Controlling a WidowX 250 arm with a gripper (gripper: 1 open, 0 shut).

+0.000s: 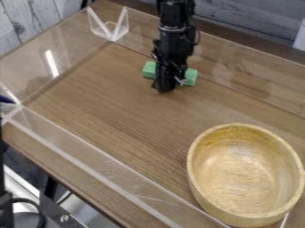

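The black arm reaches down from the top of the view to my gripper (167, 82), which is low over the wooden table (95, 116). A green object (191, 77) lies behind and around the fingertips, partly hidden by them. The fingers look close together; whether anything is between them cannot be made out clearly.
A large pale tan bowl (242, 178) sits at the lower right. A clear plastic piece (109, 25) stands at the upper left. Dark cables lie at the lower left edge. The middle and left of the table are clear.
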